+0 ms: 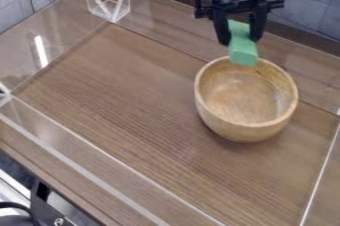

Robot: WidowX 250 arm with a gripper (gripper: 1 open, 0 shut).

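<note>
My black gripper is raised at the top centre-right of the camera view, holding a green object that hangs just above the back rim of a round wooden bowl. The green object partly overlaps the rim from this viewpoint. The bowl's visible inside is empty. The fingertips are small and dark, but they appear closed on the object's upper end.
The wooden table is clear at the centre and front. A clear V-shaped piece stands at the back left. A dark cable lies at the bottom-left corner, and walls edge the back.
</note>
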